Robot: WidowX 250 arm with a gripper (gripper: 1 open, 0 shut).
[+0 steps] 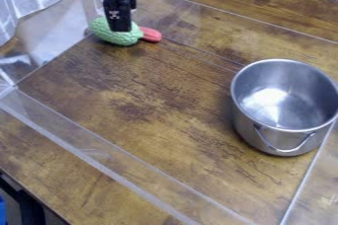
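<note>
My black gripper [119,20] comes down from the top at the back left, just over a green knobbly toy vegetable [114,36]. A red piece [152,35] lies at the toy's right end. I cannot tell whether the fingers are open or shut, or whether they touch the toy. A steel pot [283,106] stands empty at the right.
Clear plastic edging [93,150] bounds the wooden work surface [158,120]. A white translucent curtain or bag [30,2] is at the top left. The middle of the surface is clear.
</note>
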